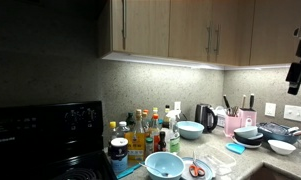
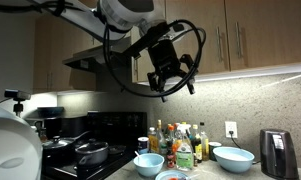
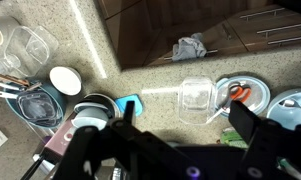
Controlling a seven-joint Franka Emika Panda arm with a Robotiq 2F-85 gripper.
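My gripper stands open high above the counter, its two dark fingers far apart in the wrist view and nothing held between them. Below, a clear container (image 3: 197,101) lies near a plate (image 3: 260,87) carrying something with orange on it, perhaps scissors. A light blue bowl (image 3: 290,107) is at the right edge of that view. To the left are a small blue item (image 3: 130,104) and a white bowl (image 3: 65,80). In exterior view 1, only part of the arm (image 1: 300,60) shows at the upper right.
Several bottles (image 1: 140,138) crowd the counter beside the black stove (image 1: 50,140). Farther right are a kettle (image 1: 205,117), a pink knife holder (image 1: 232,124) and stacked bowls (image 1: 248,132). Cabinets (image 1: 145,28) hang above. A grey cloth (image 3: 188,48) is by the drawers.
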